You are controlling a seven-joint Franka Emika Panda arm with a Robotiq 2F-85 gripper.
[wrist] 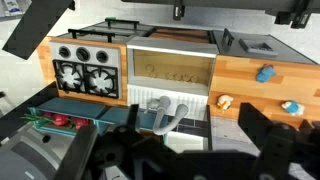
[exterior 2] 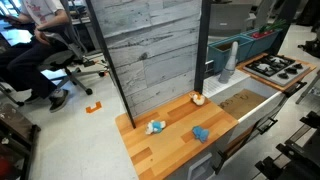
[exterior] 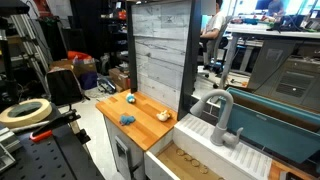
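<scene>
In the wrist view my gripper stands open, its dark fingers wide apart with nothing between them. It is high above the toy kitchen. The sink has several small circles on its brown floor. On the wooden counter (exterior 2: 168, 138) lie three small items: a blue one (exterior 2: 200, 133), a blue-and-white one (exterior 2: 155, 127) and a cream-and-orange one (exterior 2: 198, 98). The cream-and-orange item (exterior: 163, 115) is nearest the sink side. Exactly what these items are cannot be made out.
A grey faucet (exterior: 222, 125) rises beside the sink. Farther along are a stove top (exterior 2: 278, 68) and a teal bin (exterior: 262, 125) with red and green items in it. A tall grey wood-panel wall (exterior: 160, 55) backs the counter. Someone sits in the background.
</scene>
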